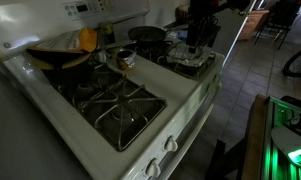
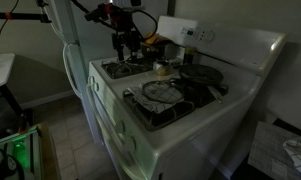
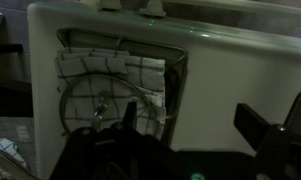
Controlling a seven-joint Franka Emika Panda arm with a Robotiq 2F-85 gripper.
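Observation:
My gripper stands open, its dark fingers wide apart with the lid's edge, cloth, grate and white stove surface visible between them in the wrist view. It hangs above the stovetop [image 2: 142, 80] in exterior view 2. A round glass lid [image 3: 75, 110] with a metal rim lies on a folded checked cloth [image 3: 145, 72] over a burner grate, to the left of the fingers in the wrist view. In exterior view 1 the cloth and lid [image 1: 190, 56] appear beneath the dark arm, poorly lit. I see no contact between gripper and lid.
A dark frying pan [image 2: 200, 74] sits on a back burner. A small metal can [image 1: 126, 58] stands near a large pot [image 1: 62, 58] with an orange item on it. The front-left burner grate [image 1: 118, 110] is bare. Knobs [image 1: 171, 144] line the front edge.

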